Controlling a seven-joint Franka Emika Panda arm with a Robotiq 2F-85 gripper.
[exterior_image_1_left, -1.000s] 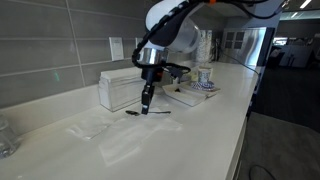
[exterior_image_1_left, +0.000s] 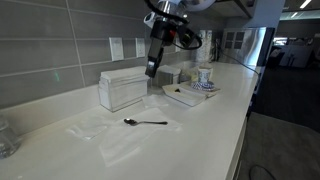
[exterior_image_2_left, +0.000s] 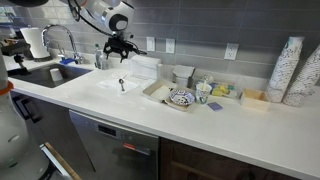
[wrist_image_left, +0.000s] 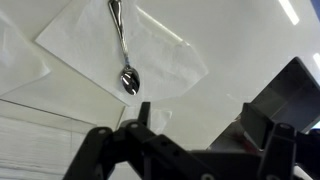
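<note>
A silver spoon with a dark bowl (exterior_image_1_left: 132, 122) lies on a thin white sheet (exterior_image_1_left: 125, 148) on the counter. The wrist view shows the spoon (wrist_image_left: 130, 78) whole, its handle running to the top edge and its bowl towards my gripper. My fingers there stand apart with nothing between them. In exterior view 1 the gripper (exterior_image_1_left: 152, 66) hangs well above the counter, clear of the spoon. A second crumpled white sheet (exterior_image_1_left: 90, 126) lies to the left.
A white box (exterior_image_1_left: 122, 90) stands against the tiled wall behind the spoon. To its right are a tray (exterior_image_1_left: 184, 95) and a patterned cup (exterior_image_1_left: 205, 75). A clear glass (exterior_image_1_left: 6, 138) stands at the far left. The front of the counter is free.
My gripper has risen from beside the spoon to well above it. One second ago the spoon appeared further back at the gripper.
</note>
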